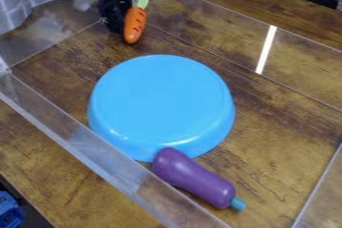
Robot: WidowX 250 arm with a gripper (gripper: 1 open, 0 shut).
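My dark gripper (pixel 118 10) is at the top left of the view, right beside an orange toy carrot (pixel 134 24) with a green top. Its fingers are dark and small here, so whether they are open or closed on the carrot cannot be told. A large blue round plate-like disc (pixel 160 106) lies in the middle of the wooden surface, and a purple toy eggplant (pixel 195 178) rests at its lower edge.
Clear walls bound the wooden surface (pixel 261 112); the one at lower left runs diagonally past the eggplant. A white strip (pixel 266 49) lies at the right. The right half of the surface is mostly free.
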